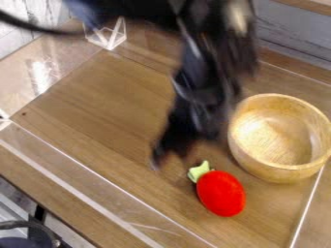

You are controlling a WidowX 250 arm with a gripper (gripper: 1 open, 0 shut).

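My gripper (pixel 175 150) is a dark, motion-blurred shape in the middle of the view, above and to the left of a red tomato-like object (pixel 220 196) with a pale green top. The red object lies on the wooden surface just in front of a wooden bowl (pixel 278 155) on the right. The blur hides the exact state of the fingers; nothing shows held in them.
The wooden counter (pixel 97 116) is clear to the left. A wall runs along the back, and a clear object (pixel 106 34) stands at the back left. Transparent strips edge the front left.
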